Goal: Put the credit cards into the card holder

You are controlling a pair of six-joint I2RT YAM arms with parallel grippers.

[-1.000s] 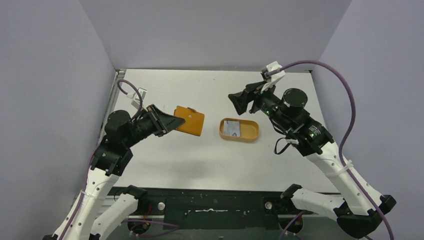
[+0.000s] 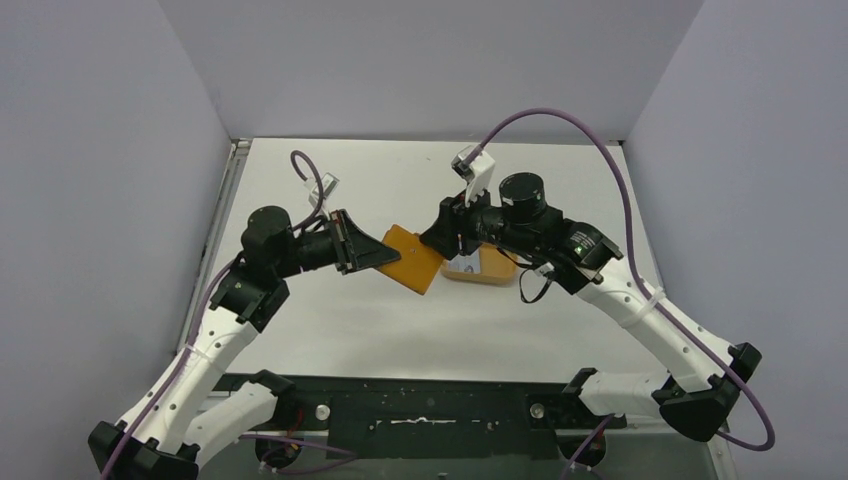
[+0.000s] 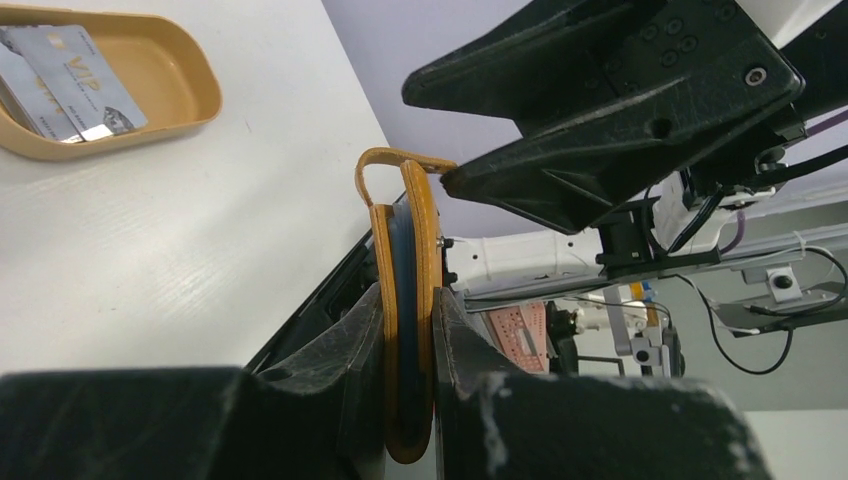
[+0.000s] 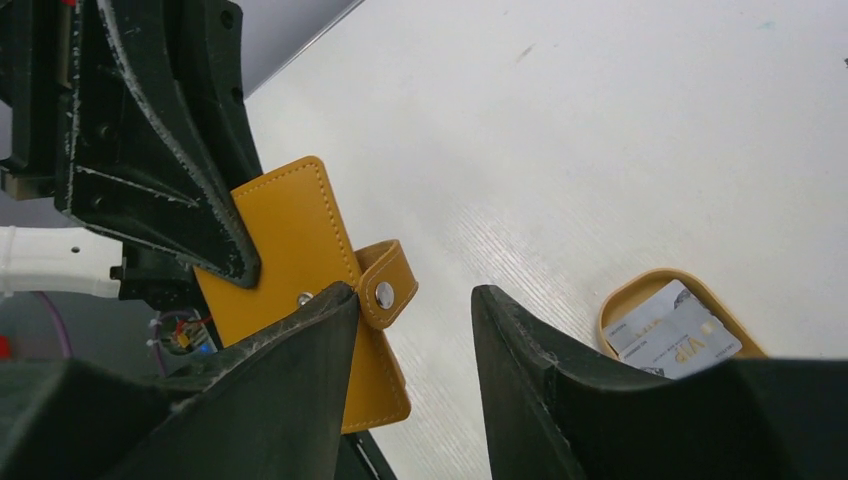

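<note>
My left gripper [image 2: 385,255] is shut on the orange leather card holder [image 2: 410,265], held upright in the left wrist view with its strap at the top. My right gripper is part open at the holder's strap, one fingertip against the strap and the other apart from it; in the left wrist view its lower finger touches the strap. Silver VIP cards [image 3: 75,80] lie in an orange tray [image 3: 180,120] behind the holder, partly hidden in the top view.
The white table [image 2: 340,320] is clear around the tray. Grey walls stand on three sides, and both arms are close together over the middle.
My left gripper has moved right with the holder, turning it. My right gripper has come left and down to the holder's strap, now overlapping the tray in the top view.
</note>
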